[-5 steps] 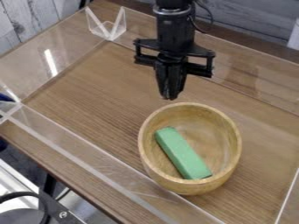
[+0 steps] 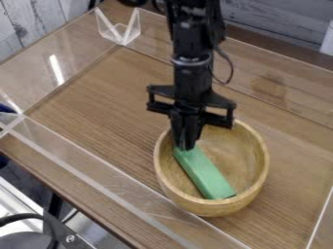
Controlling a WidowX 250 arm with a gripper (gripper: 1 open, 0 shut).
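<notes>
My black gripper (image 2: 186, 134) reaches down from the top centre to the back rim of a round wooden bowl (image 2: 251, 164). Its fingertips are at the upper end of a green block (image 2: 204, 175) that lies lengthwise in the bowl. The fingers look close together; whether anything is between them is unclear, as the tips overlap the block.
The wooden table (image 2: 85, 107) is mostly clear. A clear plastic object (image 2: 120, 26) sits at the back left. A dark cable and round fitting (image 2: 42, 229) are at the lower left edge, beside the table.
The gripper has come down and forward from above and behind the bowl to the block's upper end. The bowl and block look unmoved.
</notes>
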